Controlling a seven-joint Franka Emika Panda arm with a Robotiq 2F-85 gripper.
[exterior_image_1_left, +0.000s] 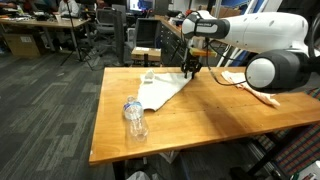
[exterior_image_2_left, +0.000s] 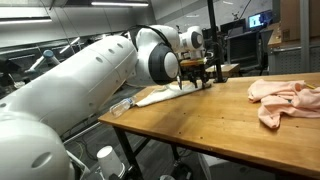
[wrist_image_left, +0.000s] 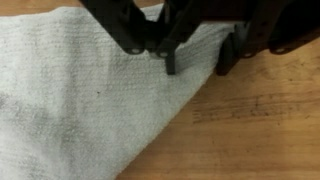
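Observation:
A white cloth (exterior_image_1_left: 162, 92) lies on the wooden table, its right part stretching toward the far edge under my gripper (exterior_image_1_left: 190, 72). In the wrist view, the cloth (wrist_image_left: 75, 100) fills the left side, and its slanted edge runs up between the two dark fingers. Those fingers stand apart, pointing down close to the fabric; whether they touch it I cannot tell. From the other side, my gripper (exterior_image_2_left: 192, 78) shows at the far part of the table, low over the cloth (exterior_image_2_left: 165, 94).
A clear plastic bottle (exterior_image_1_left: 135, 117) lies near the table's left edge. Pinkish cloth (exterior_image_2_left: 285, 100) lies bunched at the opposite end. A small whitish object (exterior_image_1_left: 149, 76) sits beside the white cloth. The middle and front of the wooden table (exterior_image_1_left: 200, 120) are bare.

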